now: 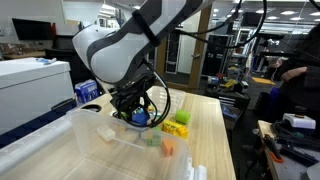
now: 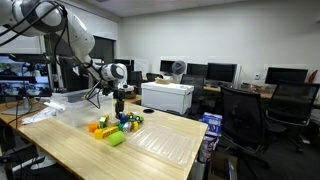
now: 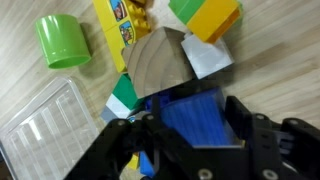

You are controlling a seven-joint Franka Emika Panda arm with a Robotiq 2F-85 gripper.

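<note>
In the wrist view a blue block (image 3: pixel 198 122) lies between the dark fingers of my gripper. Whether the fingers press on it cannot be told. A wooden block (image 3: pixel 158 62) and a white block (image 3: pixel 207 57) are just beyond it. Seen from exterior view 1, the gripper (image 1: pixel 136 108) points down low among the blocks, behind the clear bin's edge, with blue showing beneath it. Exterior view 2 has the gripper (image 2: pixel 119 103) low over the cluster of blocks, its fingertips hard to make out.
A green cup (image 3: pixel 62 40), a yellow block (image 3: pixel 122 25) and a green-and-orange block (image 3: pixel 208 14) lie around. A clear plastic bin (image 1: pixel 128 150) stands in front in exterior view 1. Bare table (image 2: pixel 105 160) is toward the front in exterior view 2.
</note>
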